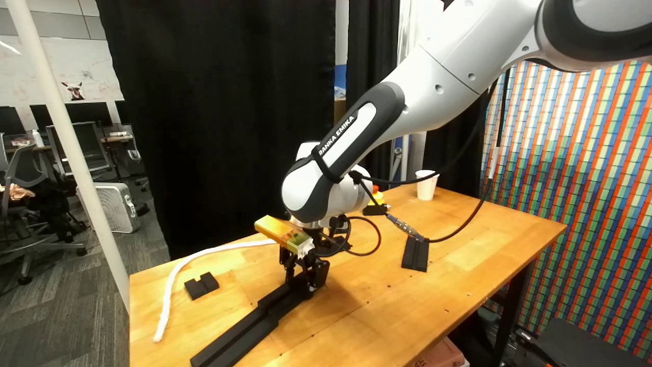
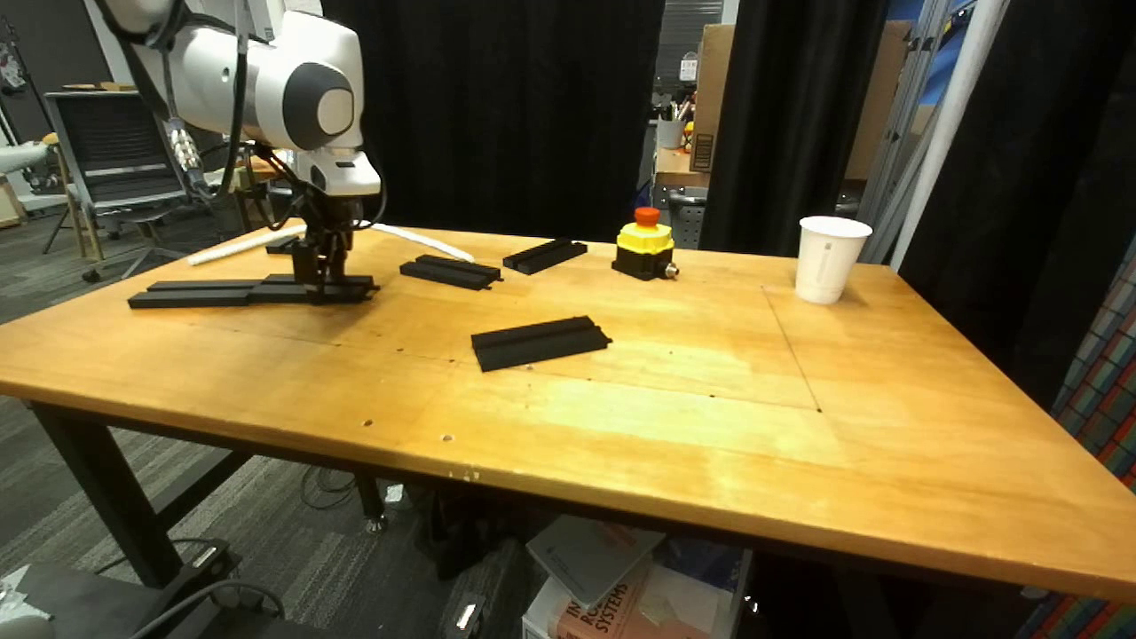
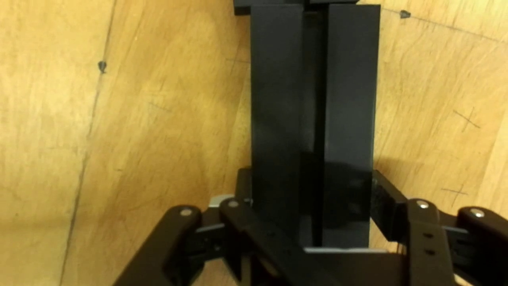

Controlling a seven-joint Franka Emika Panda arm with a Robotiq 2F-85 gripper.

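My gripper is shut across the width of a black grooved track piece (image 3: pixel 278 105), one finger (image 3: pixel 385 209) against its right side. The piece appears to lie flat on the wooden table. At its far end it meets another black grooved piece (image 1: pixel 235 339), seen in exterior view 1 running toward the front left. Exterior view 2 shows that second piece (image 2: pixel 192 295) end to end with the held one (image 2: pixel 272 288), the two slightly offset sideways. In the wrist view only a sliver of the second piece (image 3: pixel 271 5) shows at the top.
Loose black pieces lie on the table (image 2: pixel 692 426): a wide one (image 2: pixel 540 343), two farther back (image 2: pixel 450 272), and a short block (image 1: pixel 201 285). A white cord (image 1: pixel 168 293) curves along the left. A yellow-red emergency button (image 2: pixel 645 243) and white cup (image 2: pixel 831 259) stand at the back.
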